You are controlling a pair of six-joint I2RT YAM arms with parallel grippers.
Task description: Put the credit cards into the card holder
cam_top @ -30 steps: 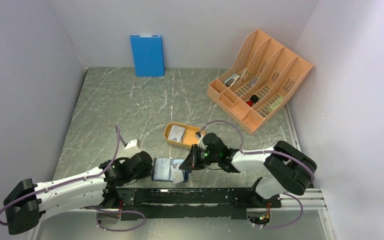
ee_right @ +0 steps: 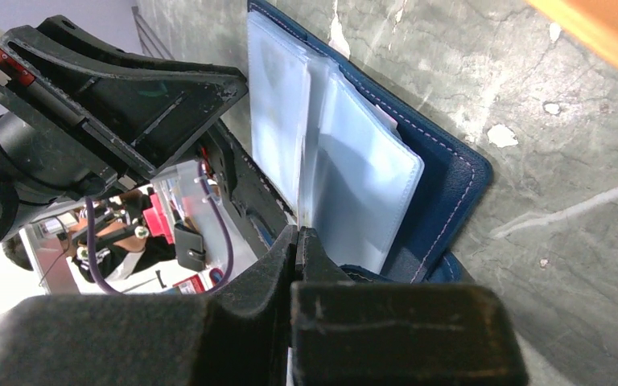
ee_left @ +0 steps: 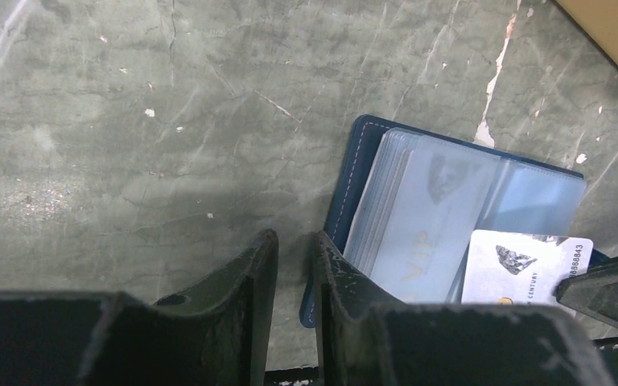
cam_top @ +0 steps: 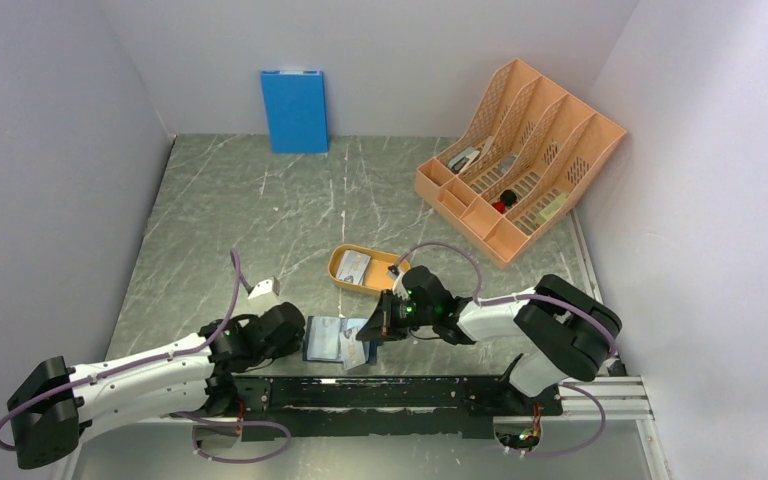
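The dark blue card holder [ee_left: 341,193] lies open on the table near its front edge, clear plastic sleeves showing. A white credit card [ee_left: 523,261] lies over its right-hand sleeve, and my right gripper is shut on the card's edge. In the right wrist view the card is seen edge-on, as a thin line. Whether any of it is inside a sleeve, I cannot tell. My left gripper is part open at the holder's left edge, one finger beside the cover and bare table showing between the fingertips. More cards [cam_top: 352,267] lie in the orange tray [cam_top: 368,288].
Behind the holder stands the orange tray, close to the right arm. A large peach organizer [cam_top: 500,240] with several compartments fills the back right. A blue box [cam_top: 295,112] stands at the back wall. The table's left and middle back are clear.
My right gripper has shifted slightly left and toward the front with the card, its elbow drawing in. The left arm looks unmoved in the top view.
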